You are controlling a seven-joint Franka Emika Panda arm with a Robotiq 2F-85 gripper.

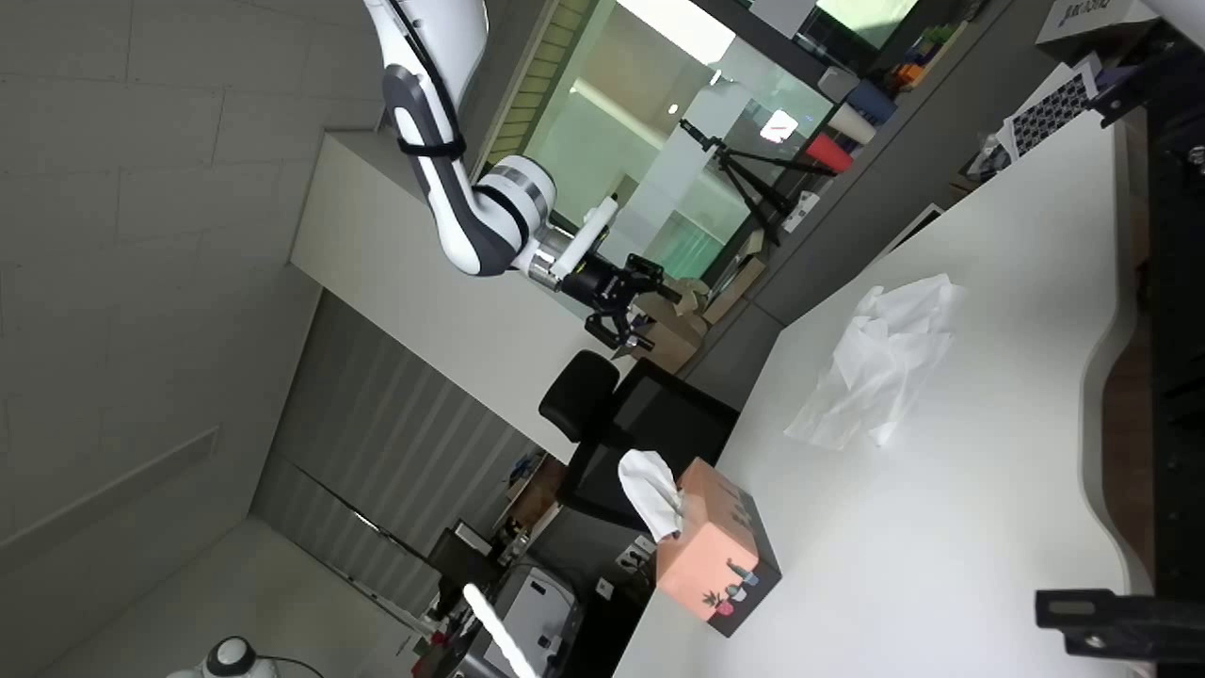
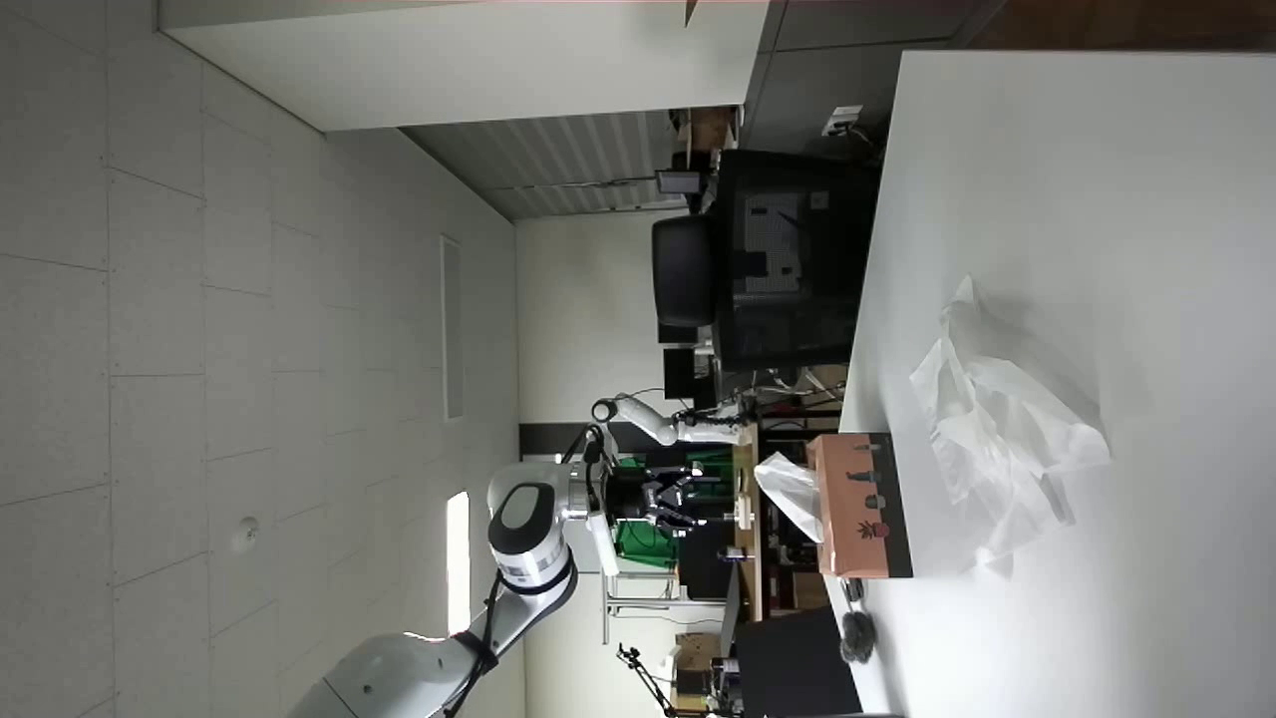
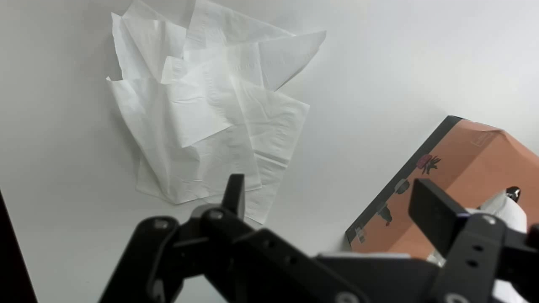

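My gripper is open, its black fingers wide apart with nothing between them. In both exterior views the gripper hangs well above the table. An orange tissue box with a dark base and plant pictures stands on the table, a white tissue sticking out of its top. In the wrist view the box lies at the lower right, partly behind one finger. Several loose white tissues lie crumpled and overlapping on the table, apart from the box; in exterior view 2 the tissues rest beside it.
The white table is otherwise largely bare around the tissues. A black office chair is beyond the table edge. A dark fuzzy object appears near the box in exterior view 2.
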